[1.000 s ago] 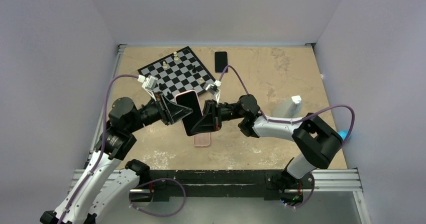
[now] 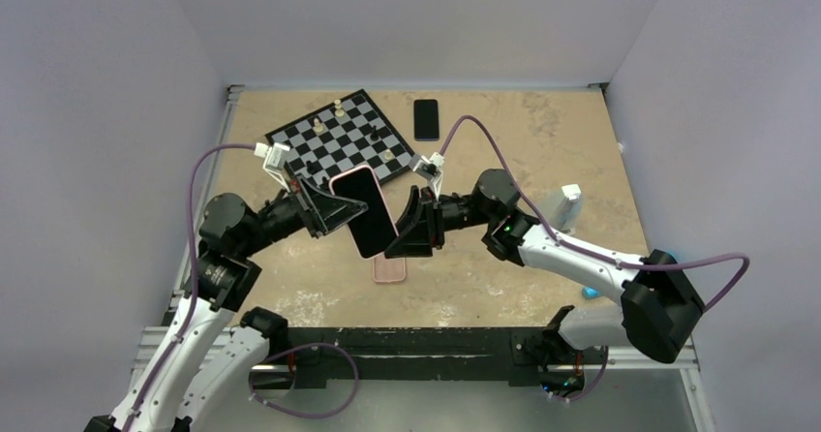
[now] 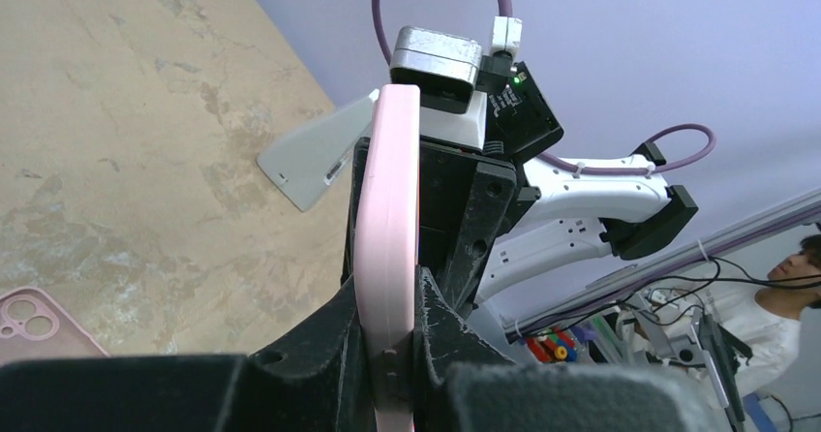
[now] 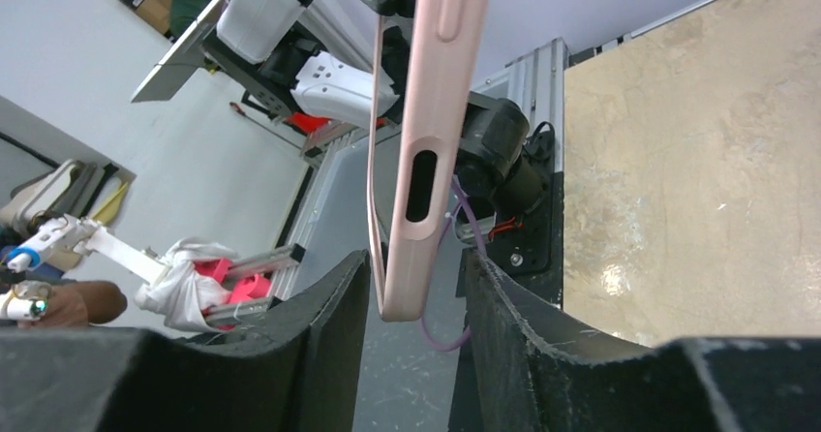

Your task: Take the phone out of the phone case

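A phone in a pink case [image 2: 360,209] [image 3: 387,248] [image 4: 424,132] hangs tilted between the two grippers, black screen showing in the top view. My left gripper [image 2: 344,209] is shut on it, holding it edge-on in the left wrist view. My right gripper [image 2: 407,236] is part open at the case's lower corner. In the right wrist view its fingertips flank the case's end, and a narrow pink strip stands apart along one side of the case. Whether they touch it I cannot tell.
Another pink case [image 2: 389,270] [image 3: 39,330] lies on the table below. A black phone [image 2: 426,119] and a chessboard [image 2: 290,137] are at the back. A white object [image 2: 562,209] stands at the right. The table's front middle is mostly clear.
The phone and left gripper have moved slightly left and up. The right arm has shifted right, its elbow lower in the picture.
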